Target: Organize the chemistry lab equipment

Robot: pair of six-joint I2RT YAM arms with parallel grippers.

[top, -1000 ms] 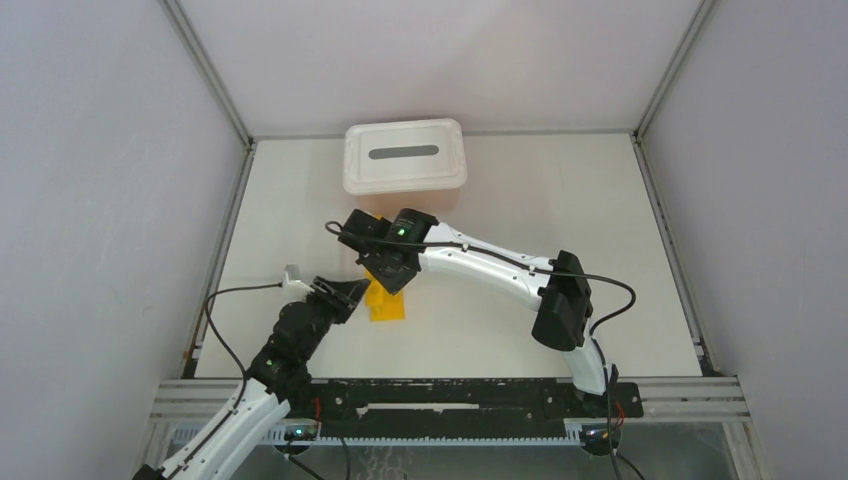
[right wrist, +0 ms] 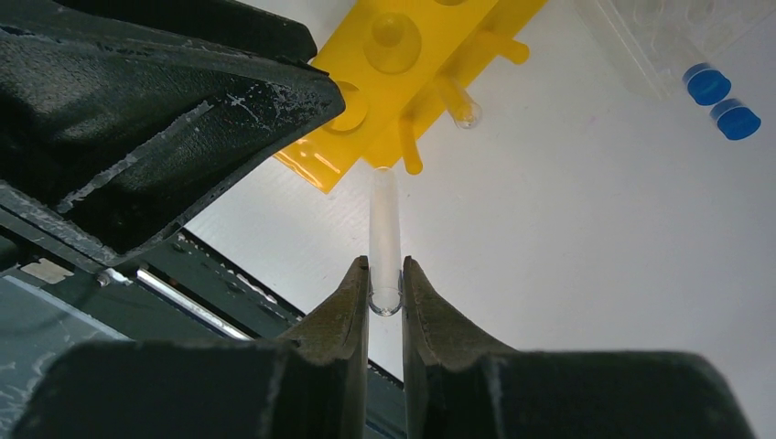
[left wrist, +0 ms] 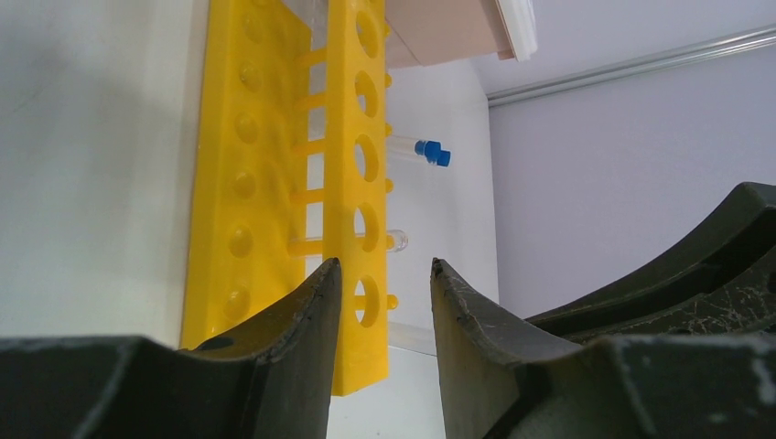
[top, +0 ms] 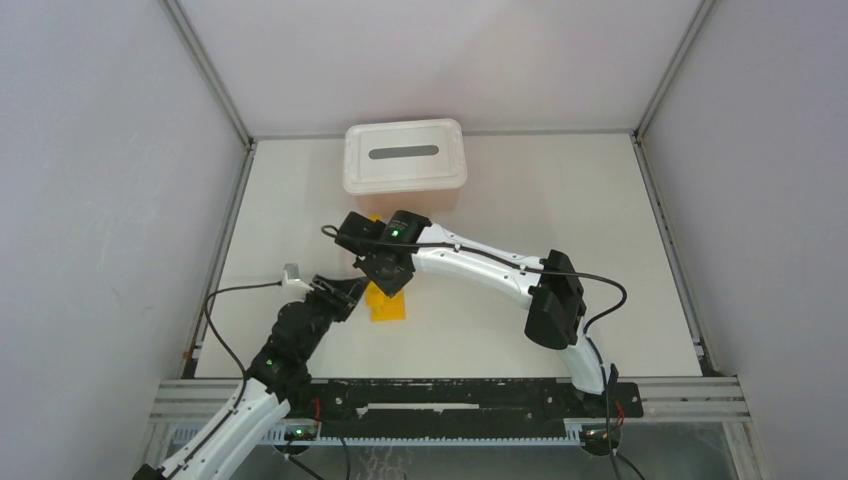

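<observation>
In the left wrist view, the yellow test tube rack (left wrist: 357,274) stands with its holed upper shelf between the fingers of my left gripper, which is part open. A gap shows between the shelf and the right-hand finger. Seen from the right wrist, a clear test tube (right wrist: 384,229) is pinched by its rounded end in my right gripper, and its far end points at the rack (right wrist: 393,46). Whether that end is inside a hole cannot be told. A second clear tube (right wrist: 465,113) pokes out of the rack. From above, the right arm hides most of the rack (top: 388,306).
A lidded pale box (top: 404,160) stands behind the rack. Two blue-capped tubes (right wrist: 706,84) lie beside a clear container (right wrist: 631,37). My two grippers are very close together at the rack. The table's right side (top: 610,220) is free.
My right arm has crept slightly to the left in the top view. The left arm and the rack look unmoved.
</observation>
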